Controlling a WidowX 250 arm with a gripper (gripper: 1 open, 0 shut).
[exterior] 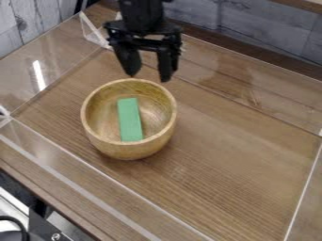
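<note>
My black gripper (143,58) hangs at the top centre of the camera view, above and behind a round light wooden bowl (164,105), with its two fingers apart and nothing clear between them; the image is blurred there. A green block (128,120) lies lengthwise inside the bowl, at about its middle.
The wooden table (246,160) is clear to the right of the bowl and along the front. A pale area with dark edges shows at the top left, too small to tell what it is.
</note>
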